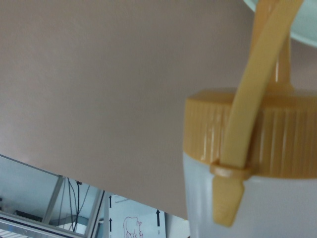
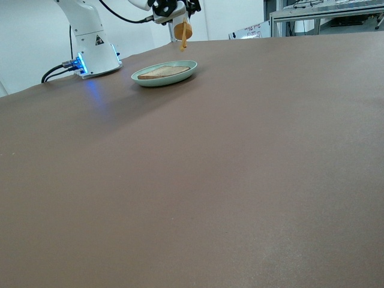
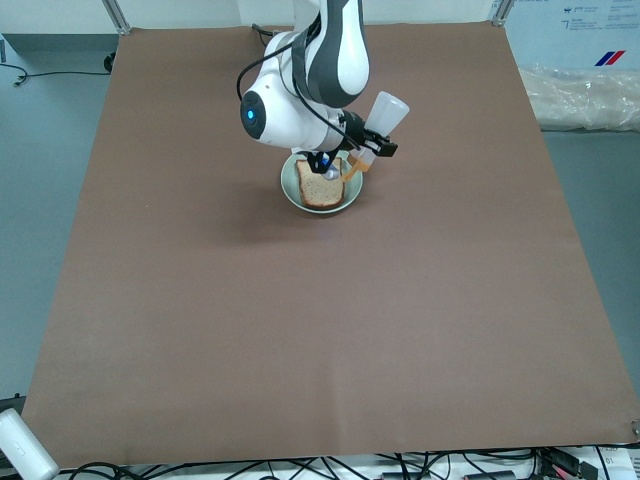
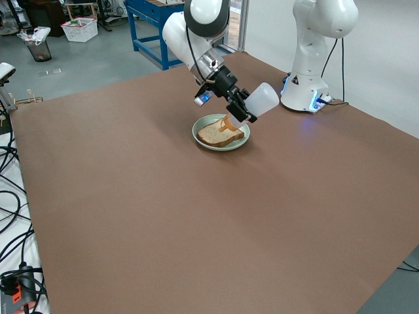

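My gripper (image 3: 365,145) is shut on a translucent squeeze bottle (image 4: 262,99) with an orange cap (image 1: 208,129) and nozzle, held tilted nozzle-down above a pale green plate (image 2: 138,81). A slice of bread (image 3: 318,190) lies on the plate. In the camera top view the nozzle hangs above the plate with a gap. The wrist view shows the cap, its strap and a corner of the plate; my fingertips are not visible there.
The brown table (image 3: 330,330) is otherwise clear. The white arm base (image 2: 99,57) stands at the table's edge, with cables beside it.
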